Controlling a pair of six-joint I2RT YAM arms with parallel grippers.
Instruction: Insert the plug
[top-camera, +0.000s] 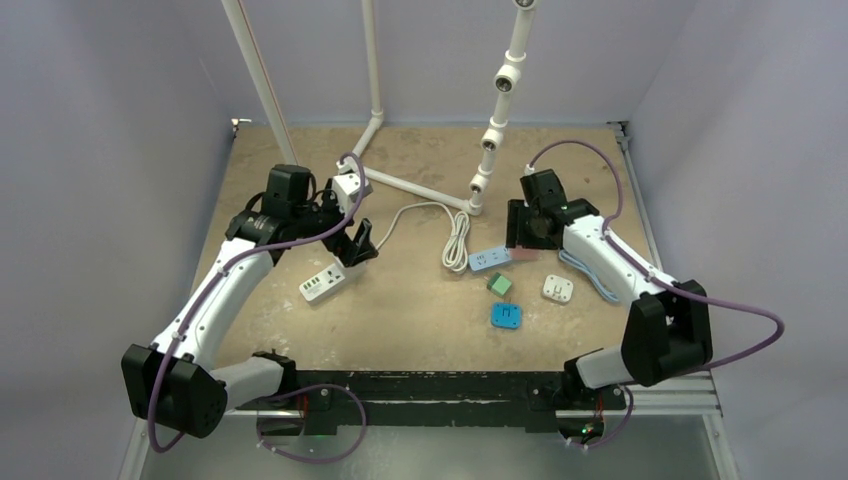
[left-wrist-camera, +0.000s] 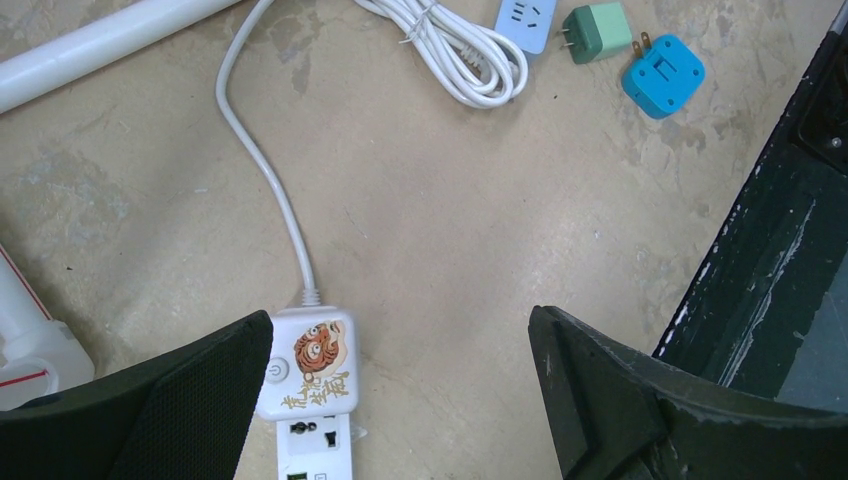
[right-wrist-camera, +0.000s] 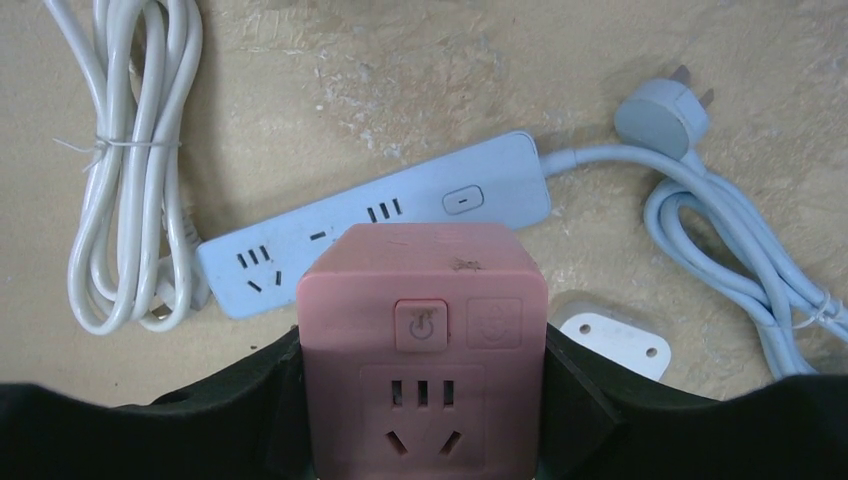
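A pink socket block (right-wrist-camera: 423, 370) with button and socket holes fills the lower middle of the right wrist view, between the fingers of my right gripper, shut on it. Beneath it lies a light blue power strip (right-wrist-camera: 370, 205), its cable coiled to the right with a plug (right-wrist-camera: 657, 115). My left gripper stands open above a white power strip (left-wrist-camera: 314, 450) with a cartoon label, its cord running to a white coil (left-wrist-camera: 460, 55).
A green adapter (top-camera: 500, 284), a blue adapter (top-camera: 506, 315) and a white adapter (top-camera: 557, 289) lie at the front right. The middle front of the board is clear. White pipes (top-camera: 410, 186) run along the back.
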